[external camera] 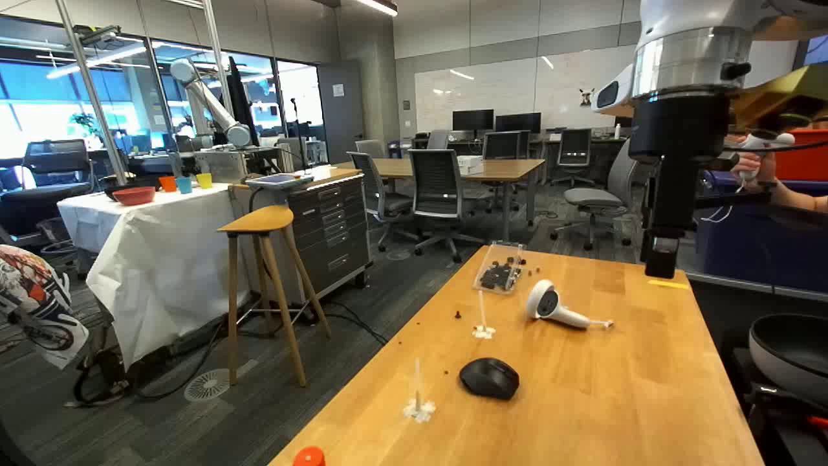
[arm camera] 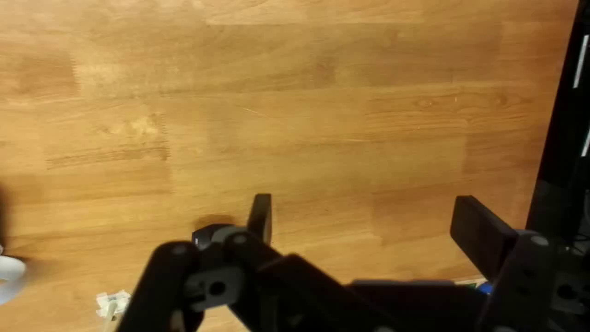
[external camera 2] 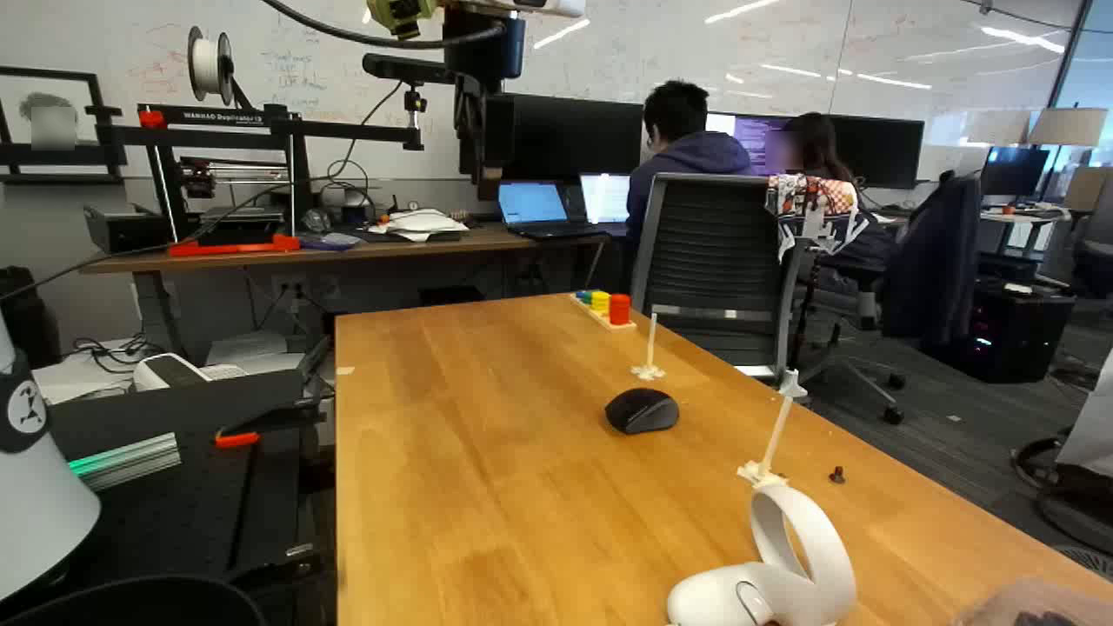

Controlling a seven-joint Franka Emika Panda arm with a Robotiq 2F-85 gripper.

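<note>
High over the wooden table [external camera 2: 449,438], my gripper stands open, its fingers wide apart with only bare wood visible between them in the wrist view. In exterior view 1 the gripper [external camera: 661,260] hangs at the upper right. A black computer mouse [external camera: 490,378] lies on the table; in the wrist view my left finger partly hides the mouse [arm camera: 204,235]. Two thin pale posts on white bases stand along one table edge, one post [external camera: 417,388] nearer in exterior view 1, the other post [external camera: 482,314] farther back.
A white controller [external camera: 560,309] lies past the mouse, with a clear box of dark pieces [external camera: 499,272] behind it. Coloured blocks on a small board [external camera 2: 605,308] sit at the far end. Wide stretches of tabletop are bare.
</note>
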